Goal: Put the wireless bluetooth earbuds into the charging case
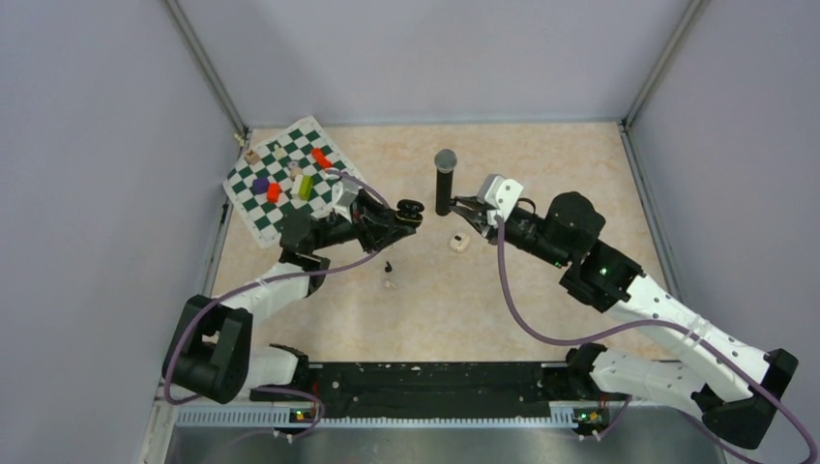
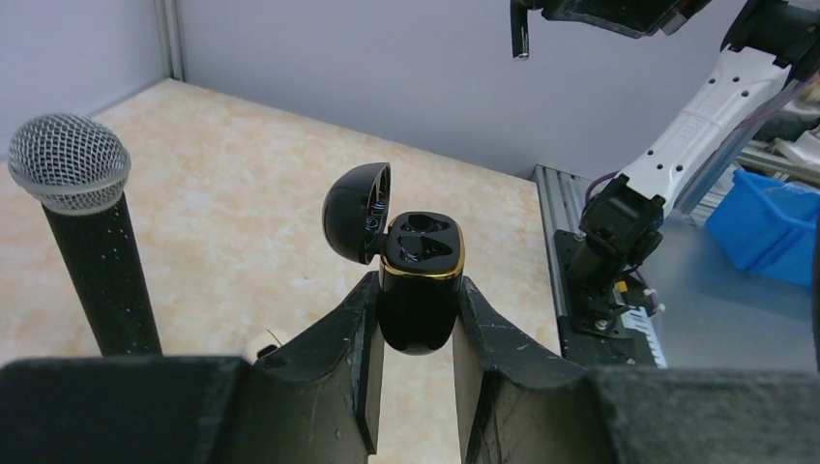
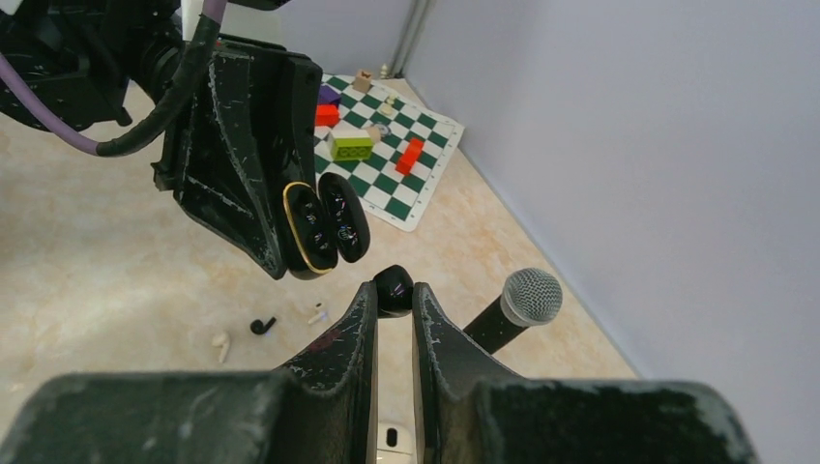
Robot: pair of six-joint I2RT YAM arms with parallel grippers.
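Observation:
A black, gold-rimmed charging case [image 2: 420, 290] with its lid open and two empty-looking wells upward is held by my left gripper, shut on it. My right gripper is shut on a small black earbud [image 3: 394, 288], high over the table, to the right of the case in the top view. Loose on the table lie a black earbud [image 3: 261, 326] and white earbuds [image 3: 220, 343].
A microphone [image 1: 444, 184] stands between and behind the grippers. A checkered board with bricks [image 1: 261, 213] is at the back left. A white case [image 1: 459, 242] lies mid-table. The front is mostly clear.

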